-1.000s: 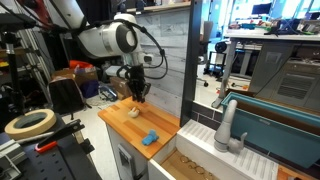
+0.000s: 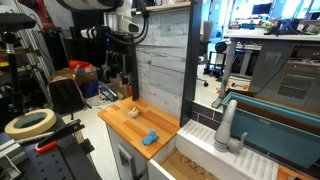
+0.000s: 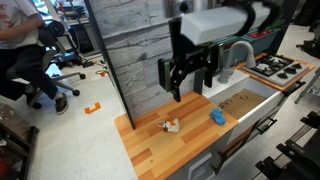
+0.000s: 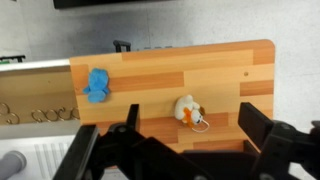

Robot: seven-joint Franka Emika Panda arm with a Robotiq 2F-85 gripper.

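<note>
A small white plush toy with orange and dark patches [image 4: 187, 107] lies on the wooden countertop [image 4: 155, 80]. Toward the drawer side rests a blue toy [image 4: 97, 86], well apart from the white one; both also show in exterior view 2, the white toy [image 3: 170, 125] left of the blue toy [image 3: 217, 117]. High above the counter hangs my gripper [image 3: 187, 85], its fingers spread wide and nothing between them. In the wrist view, the white toy appears between the two fingers but far below them.
An open drawer [image 2: 187, 172] with small items adjoins the counter. Beyond it stand a grey faucet [image 2: 228, 125] and a blue-green basin [image 2: 270, 130]. A grey plank wall [image 2: 165, 70] rises behind the counter. Most of the wooden top is bare.
My arm has risen and drawn back to the left in exterior view 1, away from the white toy. Both toys have stayed where they were.
</note>
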